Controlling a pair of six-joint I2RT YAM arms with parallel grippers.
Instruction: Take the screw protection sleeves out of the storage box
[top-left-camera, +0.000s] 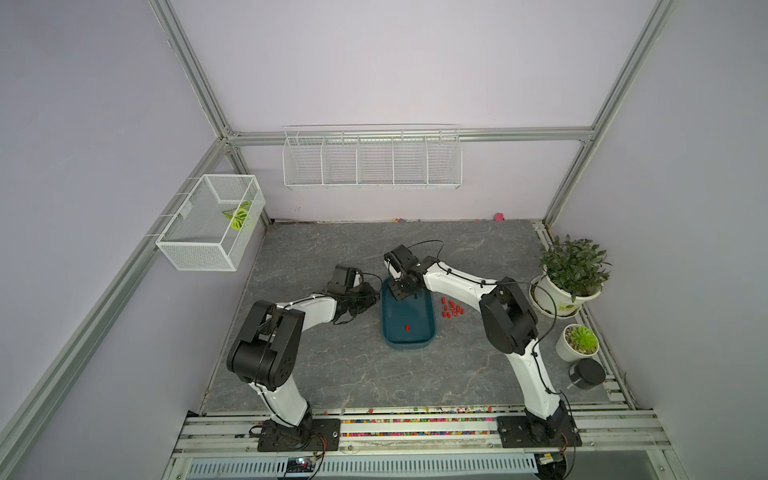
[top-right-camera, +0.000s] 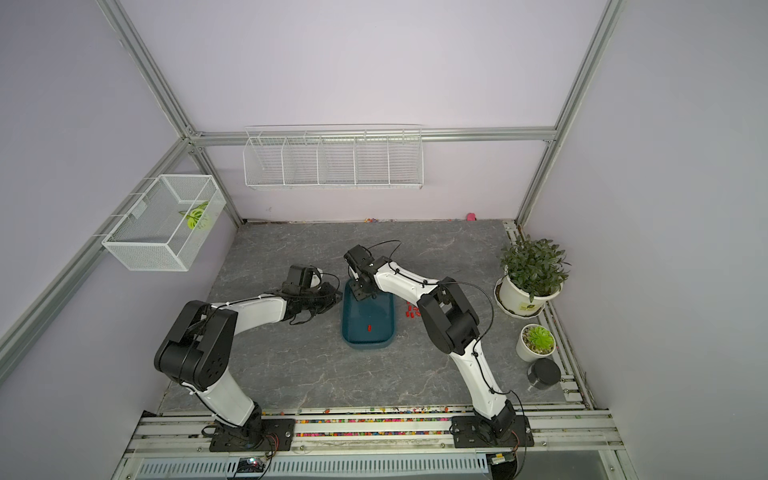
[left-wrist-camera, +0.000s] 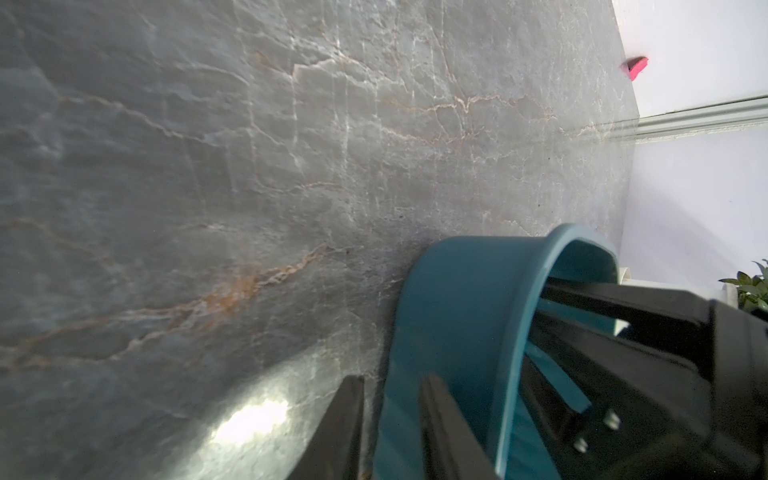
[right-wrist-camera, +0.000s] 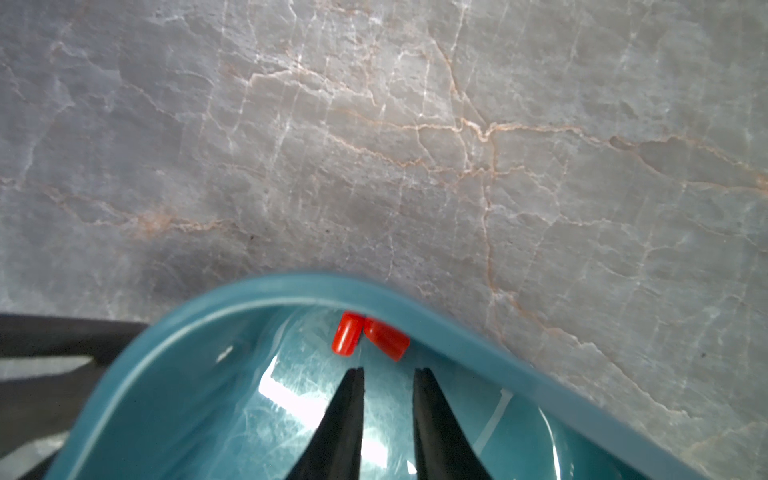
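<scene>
The teal storage box (top-left-camera: 409, 345) stands mid-table. In the right wrist view, two red sleeves, an upright one (right-wrist-camera: 347, 333) and a slanted one (right-wrist-camera: 388, 339), lie against its far wall, partly under the rim. One red sleeve (top-left-camera: 406, 328) rests near the box's front end. Over the far end, my right gripper is part open, its fingertips short of the two sleeves and nothing between them. My left gripper is at the box's left wall (left-wrist-camera: 456, 320). Its fingers are a narrow gap apart; whether they clamp the wall cannot be seen.
Several red sleeves (top-left-camera: 451, 308) lie loose on the table right of the box. Potted plants (top-left-camera: 574, 272) and a dark cup (top-left-camera: 588, 373) stand along the right edge. The table's front middle is clear.
</scene>
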